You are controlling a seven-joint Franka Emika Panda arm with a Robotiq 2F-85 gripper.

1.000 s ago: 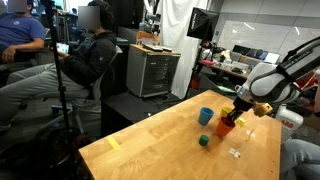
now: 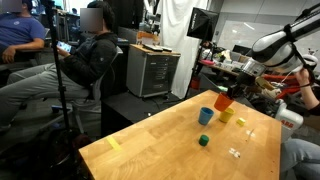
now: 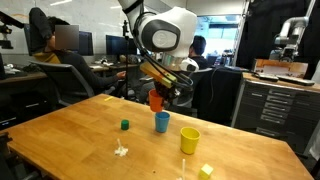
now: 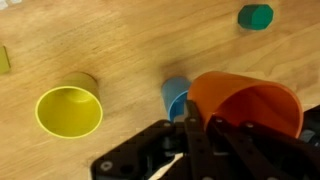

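An orange-red cup (image 4: 248, 97) is in my gripper, which is shut on the cup's wall. In exterior view 2 the orange cup (image 3: 156, 101) hangs above the table, near and slightly behind the blue cup (image 3: 161, 122). From the wrist the blue cup (image 4: 173, 92) is partly hidden behind the orange one. A yellow cup (image 4: 69, 106) stands upright and apart, its inside empty. A small green block (image 4: 255, 16) lies on the table.
A small yellow block (image 3: 206, 171) lies in front of the yellow cup. A small pale object (image 3: 121, 151) and a thin white stick (image 3: 183, 168) lie on the wooden table (image 3: 70, 130). Much of the tabletop is bare. People sit away from it.
The orange cup has risen off the table with my gripper and shifted toward the blue and yellow cups. The yellow cup now shows more clearly. The green block has stayed put.
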